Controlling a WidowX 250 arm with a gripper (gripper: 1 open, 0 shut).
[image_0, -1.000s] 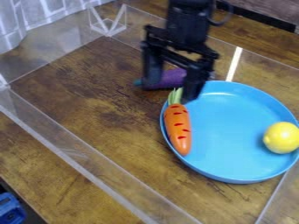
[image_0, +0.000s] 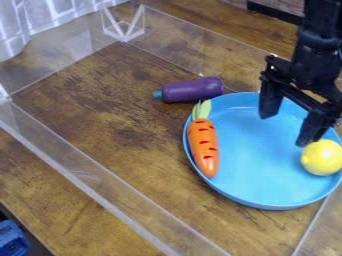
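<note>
My black gripper (image_0: 294, 106) is open at the right, over the blue plate (image_0: 254, 191), just above and beside a yellow lemon (image_0: 322, 158). An orange carrot (image_0: 205, 147) with a green top lies on the plate's left side. A purple eggplant (image_0: 187, 90) lies on the wooden table behind the plate.
Clear plastic walls (image_0: 118, 200) edge the table at left and front. Bare wood (image_0: 100, 110) fills the left middle. A blue object (image_0: 11, 240) shows at the lower left corner, and white cloth at the upper left.
My gripper has moved right, from over the eggplant and across the plate to beside the lemon. The eggplant, carrot and lemon look unmoved.
</note>
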